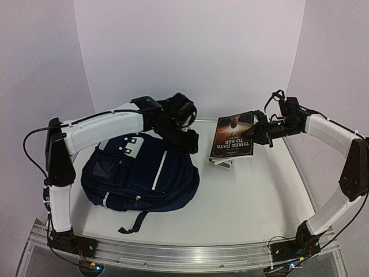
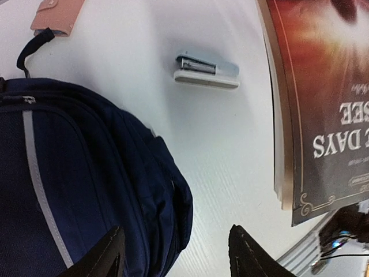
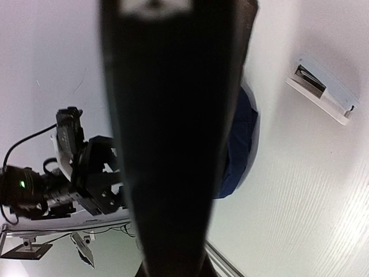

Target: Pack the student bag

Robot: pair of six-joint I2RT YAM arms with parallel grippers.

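The navy backpack (image 1: 141,179) lies flat on the left of the table, its right side also showing in the left wrist view (image 2: 86,167). My left gripper is open and points down above the bag's right edge, nothing between its fingers. Held in the air right of the bag is a dark book (image 1: 233,135) titled "Three Days to See", my right gripper (image 1: 258,134) shut on its right edge. In the right wrist view the book (image 3: 173,144) fills the middle as a blurred dark band. A pale stapler (image 2: 206,72) lies on the table, mostly covered by the book from above.
A pinkish-brown small case (image 2: 56,14) lies beyond the bag, beside a black strap (image 2: 33,49); my left arm hides it in the top view. Table in front of the book (image 1: 248,202) is clear.
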